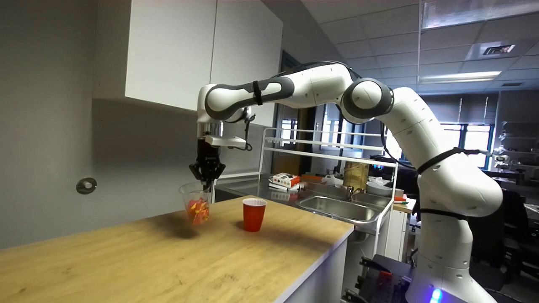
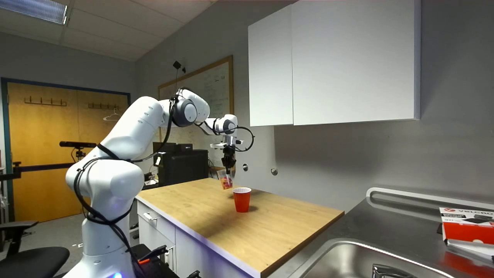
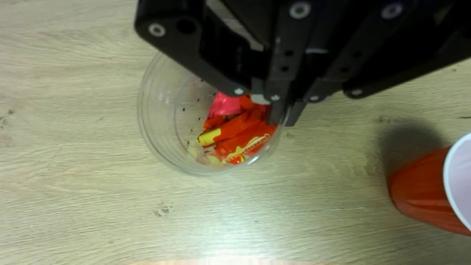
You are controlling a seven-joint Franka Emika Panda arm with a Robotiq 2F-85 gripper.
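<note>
A clear plastic cup (image 1: 188, 195) with red and yellow wrapped sweets (image 3: 240, 132) in it hangs slightly tilted above the wooden counter, its shadow apart from its base. My gripper (image 1: 206, 187) is shut on the cup's rim, one finger inside and one outside as the wrist view suggests. In that view the clear cup (image 3: 161, 119) lies under the black fingers (image 3: 277, 108), which hide part of its rim. A red cup (image 1: 253, 216) with a white inside stands upright on the counter, to the right of the clear cup and apart from it.
The wooden counter (image 1: 141, 257) is bare around the two cups. White wall cabinets (image 1: 172, 50) hang above its back edge. Beyond its far end are a metal sink (image 1: 338, 206) and a white rack (image 1: 323, 151).
</note>
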